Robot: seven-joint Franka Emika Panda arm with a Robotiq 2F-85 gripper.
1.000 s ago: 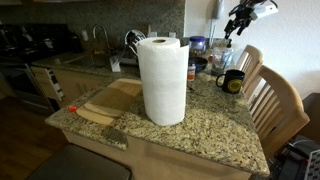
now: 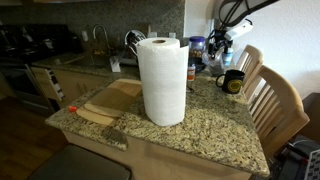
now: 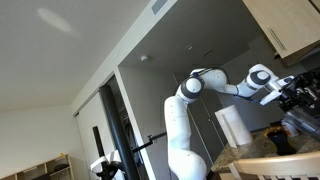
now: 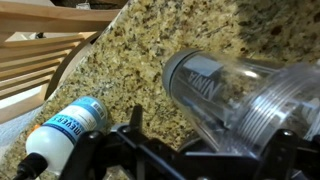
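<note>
With its fingers apart, my gripper is open over the speckled counter (image 4: 145, 60) in the wrist view. A clear container with white lettering (image 4: 205, 80) lies across the view beyond the fingers, its dark end towards the upper left. I cannot tell whether the fingers touch it. Left of the fingers is a white bottle with a blue label (image 4: 78, 125). In exterior view 1, the gripper (image 2: 222, 47) hangs low over the counter's far right end, near jars and bottles. Exterior view 2 shows the arm (image 3: 235, 88) reaching right; its fingertips are unclear there.
A paper towel roll (image 2: 163, 90) stands on the near counter, with a wooden cutting board (image 2: 115, 98) to its left. A black mug (image 2: 232, 82) stands nearer than the gripper. Wooden chairs (image 2: 278, 105) line the right edge.
In exterior view 1, the gripper has come down and left towards the jars and bottles at the counter's far end. The mug and towel roll have stayed put.
</note>
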